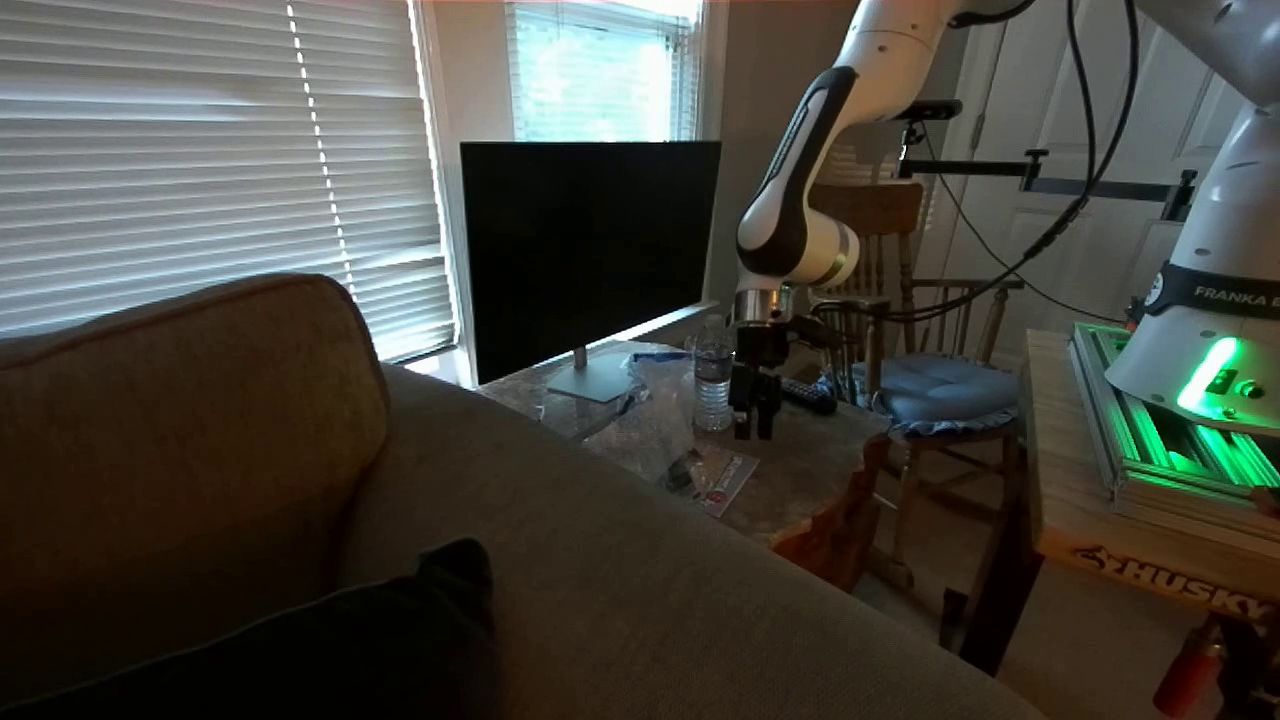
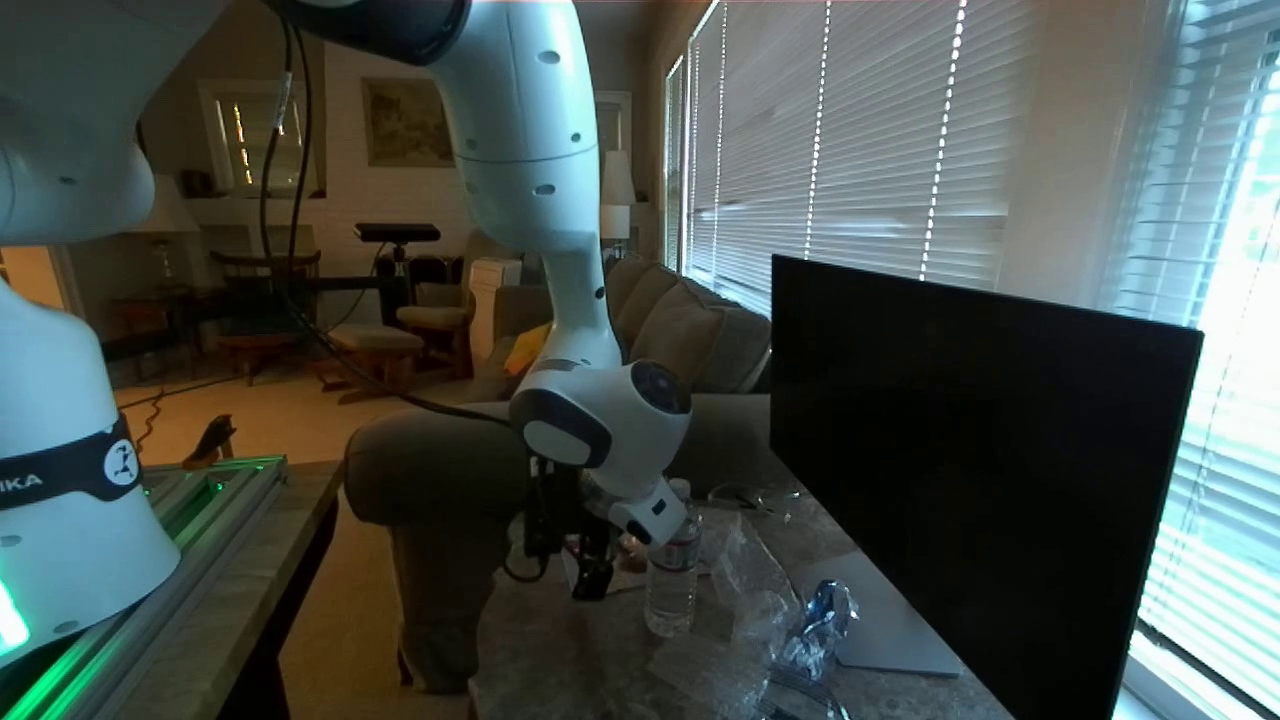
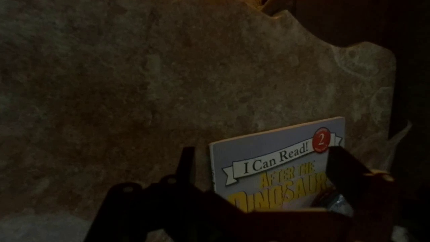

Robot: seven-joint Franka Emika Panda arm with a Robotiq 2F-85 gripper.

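Note:
My gripper (image 1: 753, 430) hangs fingers-down above the stone-topped table (image 1: 801, 480), beside the clear water bottle (image 1: 713, 382). In the wrist view its dark fingers (image 3: 187, 165) stand wide apart, with nothing held between them. Below lies a thin book (image 3: 270, 157) with a purple cover reading "I Can Read! After the Dinosaur..."; its lower part is hidden by the gripper. From the second exterior view the gripper (image 2: 588, 582) appears just left of the upright bottle (image 2: 672, 588). Touching cannot be told there.
Crumpled clear plastic (image 2: 750, 600) and a black monitor (image 1: 588, 252) take up the table's window side. A dark remote (image 1: 809, 396) lies behind the gripper. The couch (image 1: 576, 540) borders the table. Bare tabletop shows beside the book.

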